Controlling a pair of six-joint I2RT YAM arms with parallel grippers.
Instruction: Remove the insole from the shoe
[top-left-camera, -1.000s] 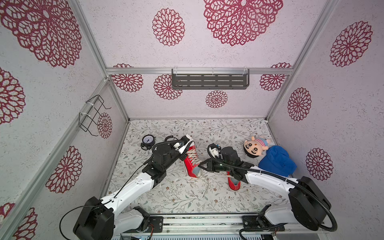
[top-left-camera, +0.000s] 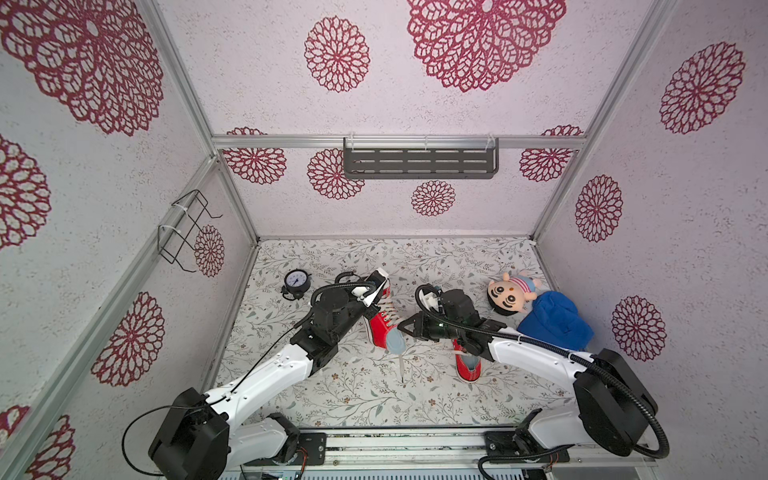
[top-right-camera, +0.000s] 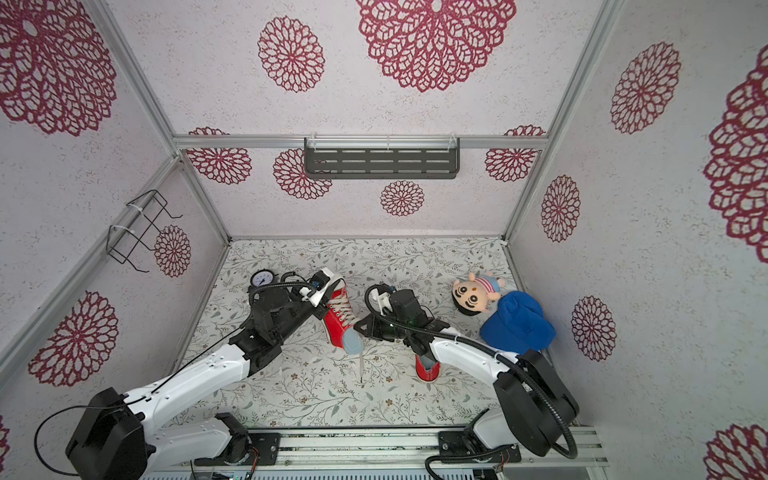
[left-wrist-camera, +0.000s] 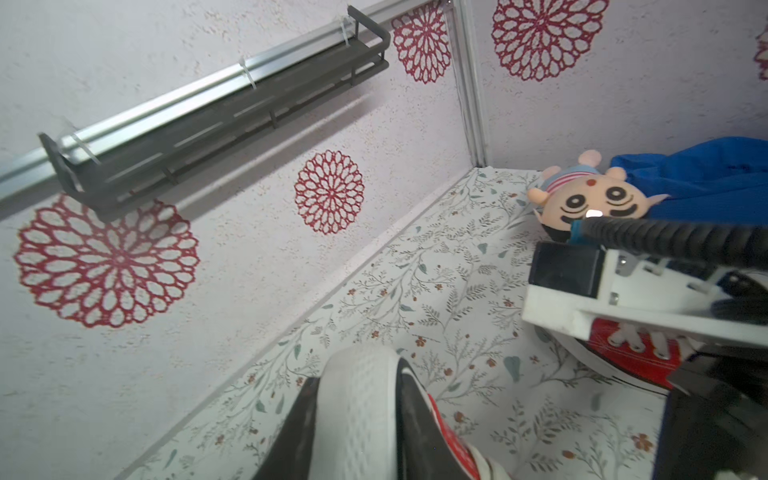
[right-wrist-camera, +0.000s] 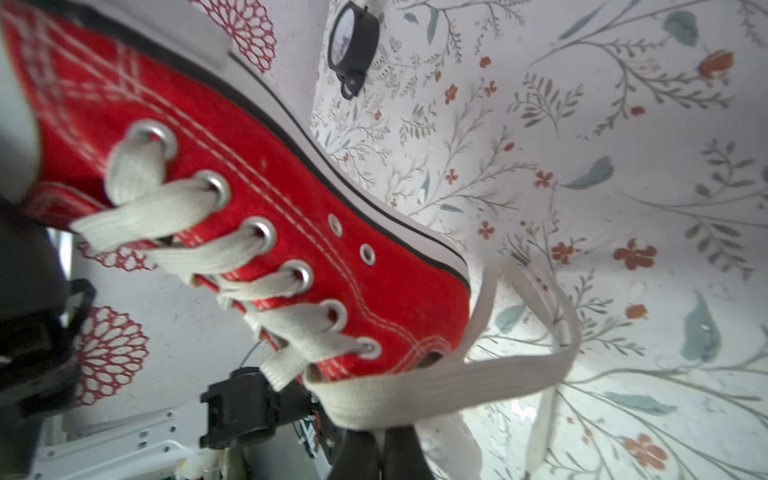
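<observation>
Tilted and held up, the red shoe (top-left-camera: 379, 329) with white laces has its toe end gripped by my left gripper (top-left-camera: 374, 302). The left wrist view shows the white toe cap (left-wrist-camera: 352, 424) between its fingers. A rounded pale blue insole (top-left-camera: 395, 341) sticks out at the shoe's heel end, also in the top right view. Close beside it is my right gripper (top-left-camera: 403, 326), shut. In the right wrist view its fingertips (right-wrist-camera: 364, 452) sit just under a loose lace (right-wrist-camera: 448, 390); nothing clear shows between them.
A second red shoe (top-left-camera: 468, 364) lies beneath the right forearm. The doll (top-left-camera: 512, 294) and blue cap (top-left-camera: 556, 321) are at the right, a black gauge (top-left-camera: 297, 281) at the left. The front-left table and back middle are clear.
Compared with a second ago, the blue insole end stands out further at the heel. My right gripper has moved toward the table's back.
</observation>
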